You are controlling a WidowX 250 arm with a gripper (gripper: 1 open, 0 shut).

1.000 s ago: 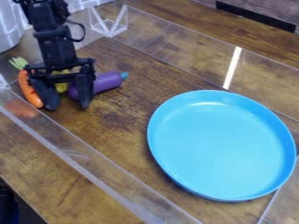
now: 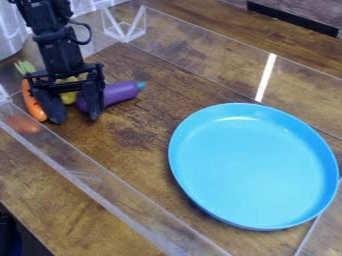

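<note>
The black gripper (image 2: 67, 100) reaches down at the upper left, its fingers low among a group of toy vegetables. An orange carrot (image 2: 34, 100) with green leaves lies at its left, and a purple eggplant (image 2: 116, 94) at its right. Something yellow shows behind the gripper, mostly hidden. Whether the fingers hold anything is unclear, as they overlap the objects.
A large blue plate (image 2: 253, 163) lies on the wooden table (image 2: 174, 70) at the right. Clear transparent edges run around the work area. The wood between the vegetables and the plate is bare.
The gripper has shifted slightly to the left over the vegetables. The plate has not moved.
</note>
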